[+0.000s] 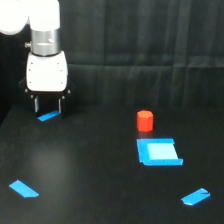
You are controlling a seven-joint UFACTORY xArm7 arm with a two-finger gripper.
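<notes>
At the back left, my gripper [48,104] points down with its two fingers apart and nothing visible between them. Beneath it, a strip of blue tape [48,116] lies on the black table. A small red block-like object [145,121] stands to the right of centre, well away from the gripper. Just in front of that object is a white square [161,151] with a blue border. The red object is behind this square, not on it.
One blue tape strip [23,189] lies at the front left and another blue tape strip [196,197] at the front right. The middle of the black table [95,160] is bare. A dark curtain [120,50] hangs behind.
</notes>
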